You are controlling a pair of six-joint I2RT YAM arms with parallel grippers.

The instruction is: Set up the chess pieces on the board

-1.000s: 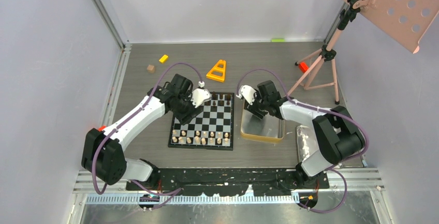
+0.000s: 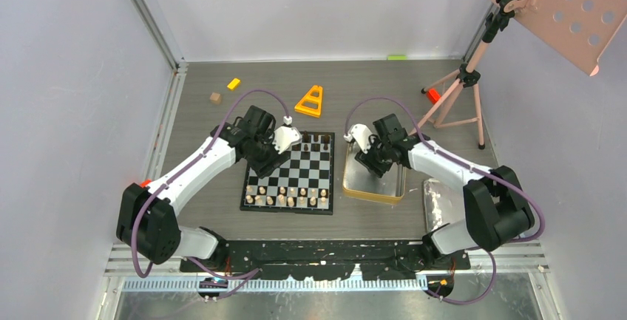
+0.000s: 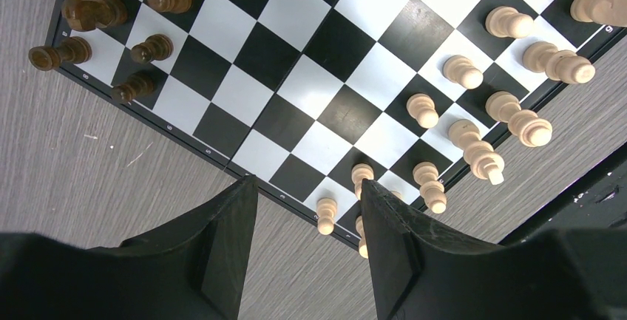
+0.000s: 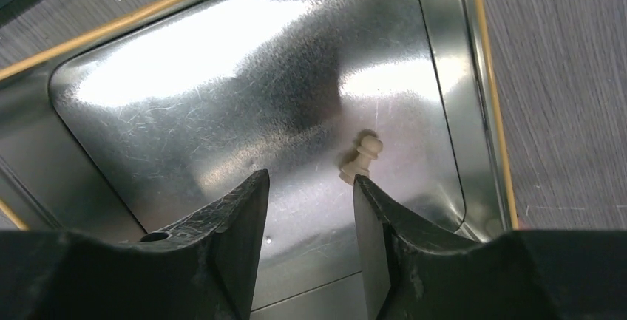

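Note:
The chessboard point(image 2: 296, 179) carries light pieces along its near side and several dark pieces at the back right. My left gripper hangs over it, open, with light pawns point(image 3: 325, 216) beyond and around its fingertips. My right gripper is open over the metal tray point(image 2: 356, 189) beside the board. A single light pawn point(image 4: 364, 156) lies on its side in that tray, by the right fingertip, partly behind it; I see nothing gripped.
A yellow triangular piece point(image 2: 310, 100) lies behind the board, with small blocks at back left. A pink tripod point(image 2: 475, 106) stands at back right. Another metal tray point(image 2: 436, 202) sits at near right.
My right arm and gripper have shifted rightward over the tray, its elbow lower in the top view. The left arm and board look unchanged.

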